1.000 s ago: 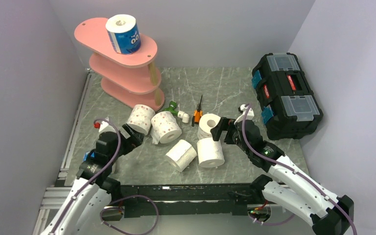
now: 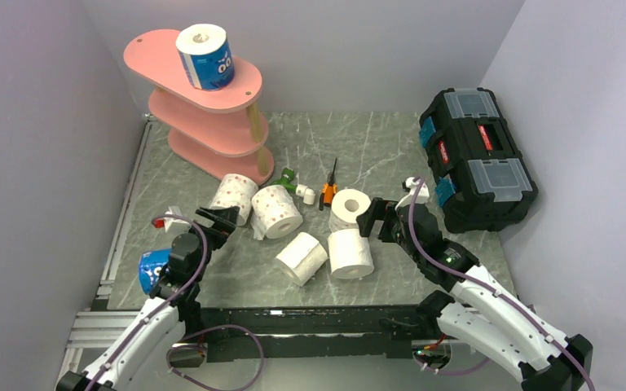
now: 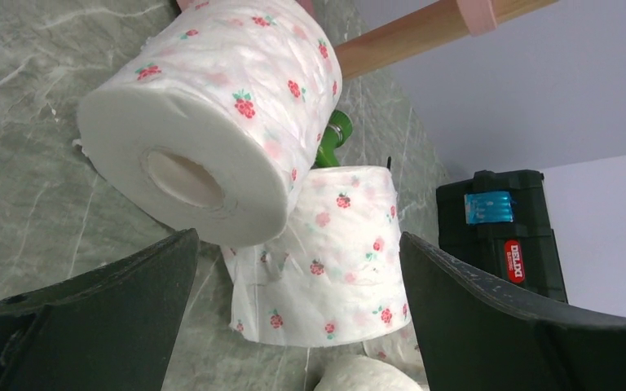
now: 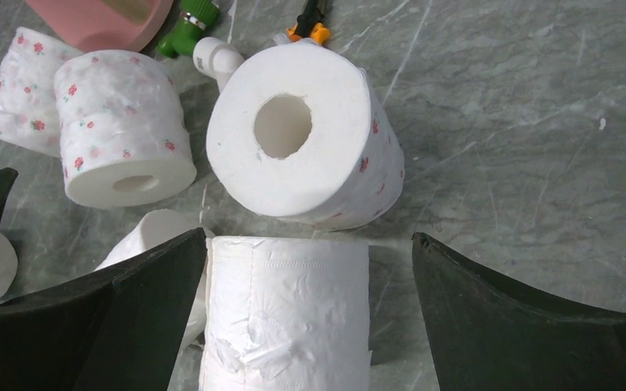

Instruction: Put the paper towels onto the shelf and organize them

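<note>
My left gripper (image 2: 222, 220) is open just in front of a strawberry-printed paper roll (image 2: 232, 195); in the left wrist view that roll (image 3: 228, 98) lies past the fingertips. A second printed roll (image 2: 277, 213) lies beside it. My right gripper (image 2: 368, 213) is open over an upright roll (image 2: 350, 204) and a white roll (image 2: 350, 254) lying in front of it; another white roll (image 2: 300, 259) lies to their left. The pink three-tier shelf (image 2: 151, 53) carries a blue-wrapped roll (image 2: 204, 65) on top, its lower tiers empty. A blue roll (image 2: 153, 269) lies behind the left arm.
Black toolboxes (image 2: 473, 155) stand along the right wall. A green-and-white pipe piece (image 2: 305, 193) and orange-handled pliers (image 2: 328, 192) lie behind the rolls. The counter is clear at the back centre.
My left arm has swung to the right, uncovering more of the blue roll. The right gripper has shifted slightly; the rolls have not moved.
</note>
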